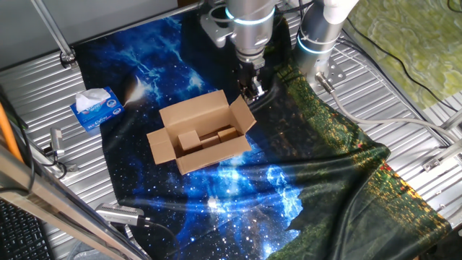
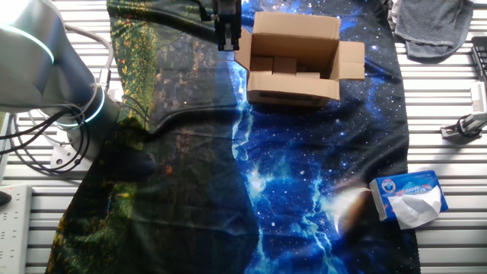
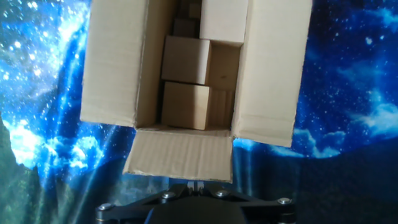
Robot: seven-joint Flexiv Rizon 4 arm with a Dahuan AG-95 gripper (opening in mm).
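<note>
An open cardboard box (image 1: 209, 155) stands on the dark, space-printed cloth with its flaps folded out. Several wooden blocks lie inside; the wrist view shows a pale block (image 3: 224, 20) at the far end and two brown ones, a middle block (image 3: 186, 60) and a near block (image 3: 185, 106), along the left wall. Just beyond the box's short-side flap (image 3: 180, 155) is my gripper, its fingertips together with nothing visible between them. Seen from the second exterior view, the gripper (image 2: 227, 47) points down beside the box, apart from the blocks.
A blue tissue box (image 1: 97, 110) sits at the cloth's left edge. The cloth (image 2: 190, 183) is wrinkled, with wide bare areas. A black adapter (image 1: 121, 214) and metal frame posts stand near the left front, and a grey cloth (image 2: 434, 27) lies off to the side.
</note>
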